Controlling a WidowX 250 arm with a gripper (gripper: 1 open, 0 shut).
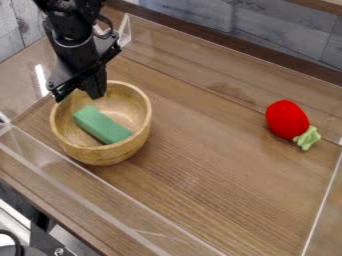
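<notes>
A wooden bowl (126, 148) sits on the table at the left, holding a green block (103, 125) that lies tilted on its floor. The black gripper (56, 82) is raised over the bowl's back-left rim, its fingertips just above or at the rim. It looks shut, with nothing visible between its fingers.
A red object with a green top (289, 120), like a toy vegetable, lies on the right of the wooden table (227, 190). The middle and front of the table are clear. Cables run at the lower left edge.
</notes>
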